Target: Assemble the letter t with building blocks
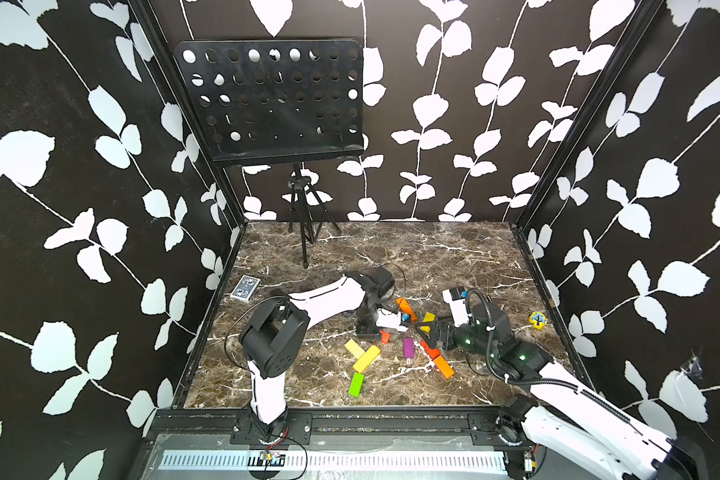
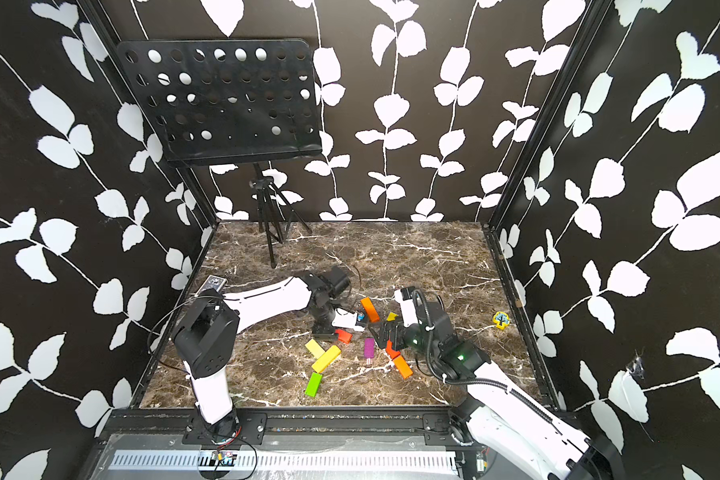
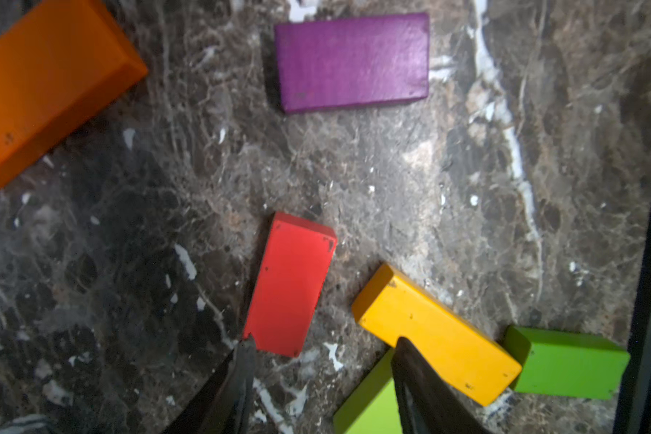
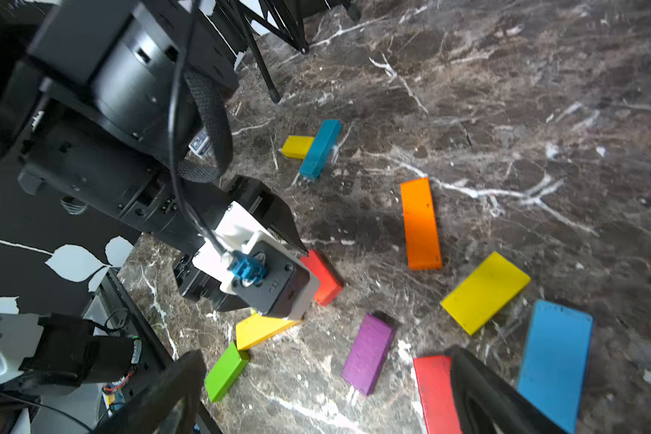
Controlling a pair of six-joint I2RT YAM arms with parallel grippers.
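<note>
Building blocks lie spread on the marble table. My open left gripper hangs over the red block [image 3: 290, 285], one fingertip overlapping its near end in the left wrist view; nothing is gripped. Beyond it lie a purple block [image 3: 354, 63] and an orange block [image 3: 50, 90], and to its right a yellow block [image 3: 437, 336] and a green block [image 3: 571, 365]. My right gripper is open and empty, its right finger partly covering a second red block [image 4: 434, 390] and a blue block [image 4: 554, 361]. Another yellow block [image 4: 486, 291] and an orange block [image 4: 420, 222] lie beyond.
A teal block [image 4: 320, 149] and a yellow block [image 4: 296, 147] lie together behind the left arm. The two grippers are close together over the middle. A music stand [image 1: 284, 100] stands at the back left; a card box [image 1: 245, 288] lies left. The table's back right is clear.
</note>
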